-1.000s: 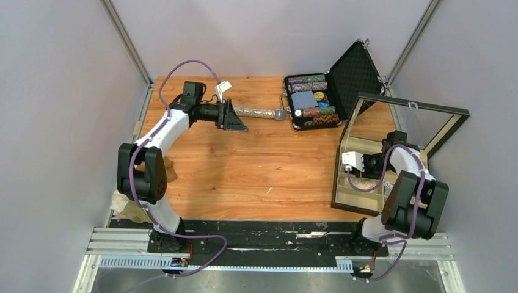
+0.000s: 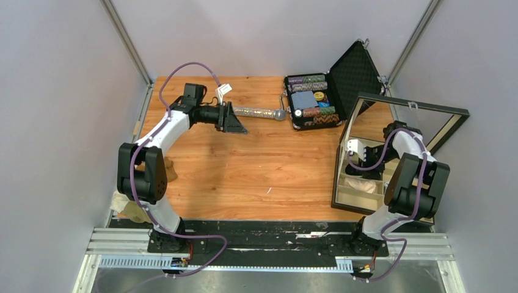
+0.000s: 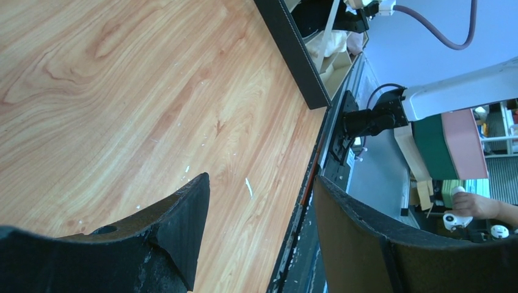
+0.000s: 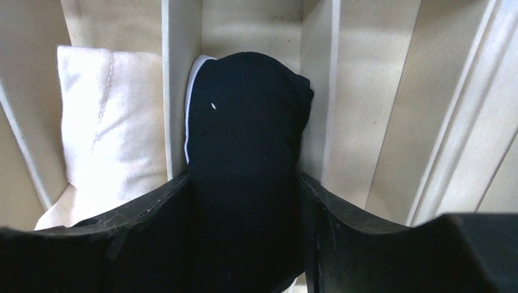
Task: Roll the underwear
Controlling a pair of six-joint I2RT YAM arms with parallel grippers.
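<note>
A folded black garment (image 4: 247,116) lies in a narrow compartment of the glass-lidded box (image 2: 354,198) on the right, beside a white cloth (image 4: 110,122) in the neighbouring compartment. My right gripper is open, its fingers down at both sides of the black garment. Over the back left of the table, in the top view, my left gripper (image 2: 235,122) is part open, with only bare wood showing between its fingers in the left wrist view.
An open case of chips (image 2: 314,88) stands at the back. A filled tube (image 2: 256,112) lies beside my left gripper. The middle of the wooden table (image 2: 262,171) is clear. The box's lid (image 2: 452,128) is raised.
My right wrist has moved toward the back of the box over the last second. The left arm has barely moved.
</note>
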